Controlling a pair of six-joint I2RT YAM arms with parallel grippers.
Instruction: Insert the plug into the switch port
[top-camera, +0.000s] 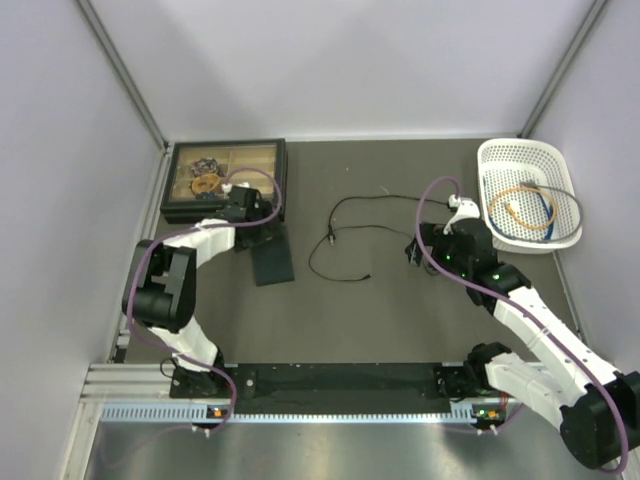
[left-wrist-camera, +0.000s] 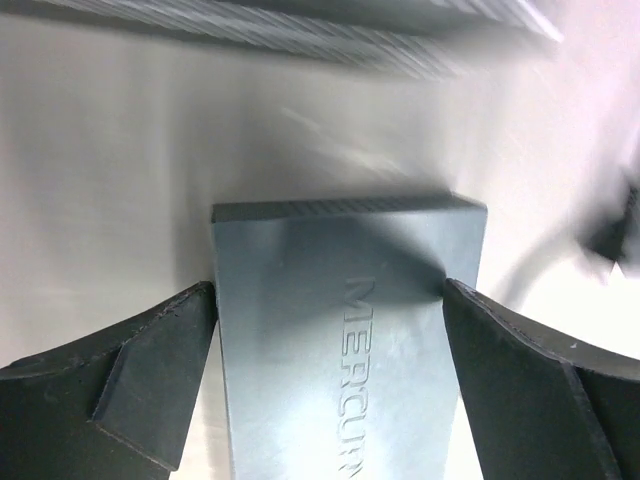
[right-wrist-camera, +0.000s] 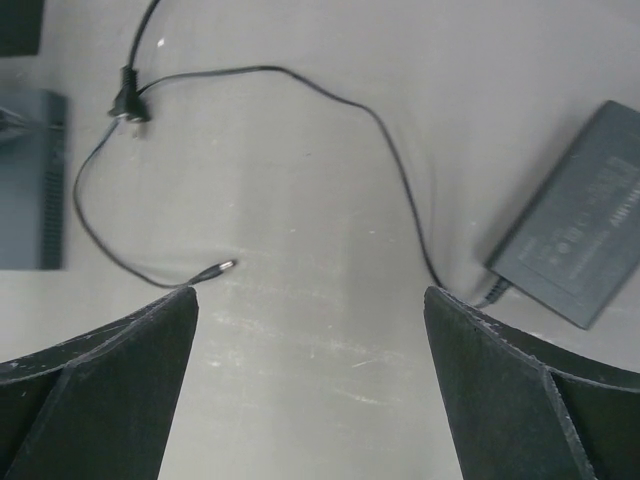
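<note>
The dark grey switch box (top-camera: 272, 261) is held by my left gripper, left of centre; in the left wrist view its MERCURY-lettered top (left-wrist-camera: 330, 340) fills the space between the wide-set fingers, one tip at each side. The plug (right-wrist-camera: 131, 106) on its cable lies mid-table, with a thin barrel connector (right-wrist-camera: 214, 271) near it in the right wrist view. My right gripper hangs open above the cables and a black power adapter (right-wrist-camera: 571, 213), holding nothing. I cannot make out the port.
A divided case (top-camera: 181, 210) with coiled cables stands at the back left. A white basket (top-camera: 529, 240) with cables is at the back right. The middle front of the table is clear.
</note>
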